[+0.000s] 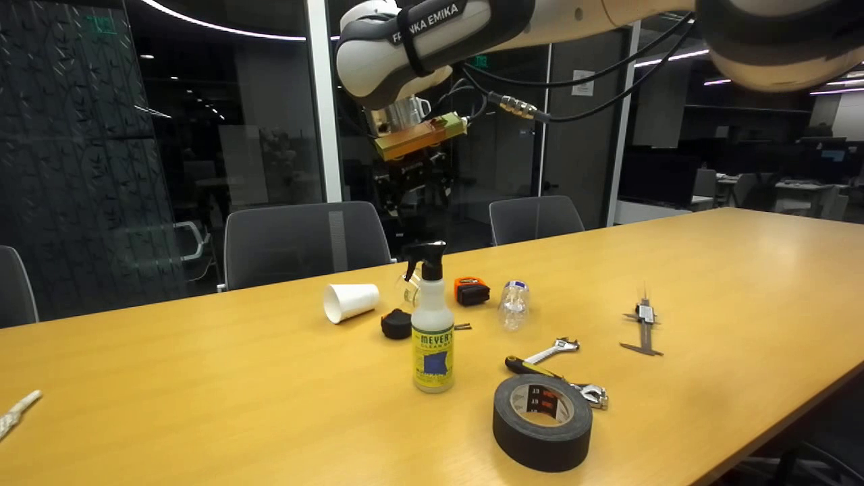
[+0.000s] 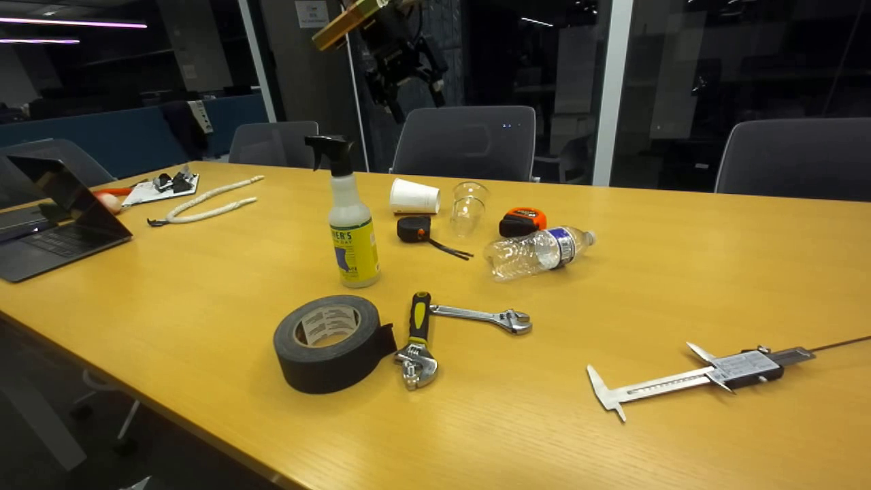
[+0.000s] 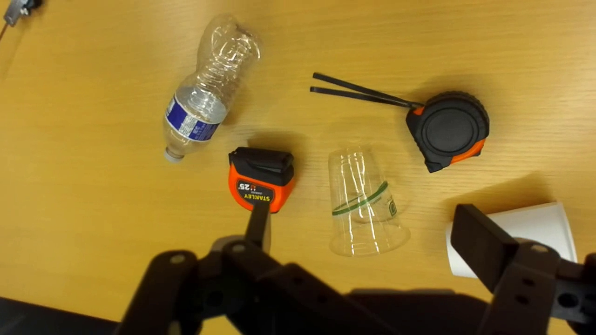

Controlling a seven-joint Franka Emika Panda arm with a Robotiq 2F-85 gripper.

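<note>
My gripper is open high over the table, its black fingers wide apart and nothing held between them. Beneath it, in the wrist view, a clear plastic cup lies on its side in the gap. An orange and black tape measure shows by the left finger. The right finger partly covers a white cup, also on its side. Farther up lie a black tape measure with a strap and a clear water bottle.
A spray bottle stands upright, with a roll of black tape and two wrenches nearby. Calipers lie to one side. A laptop and a rope are at the left. Free table surface surrounds the group.
</note>
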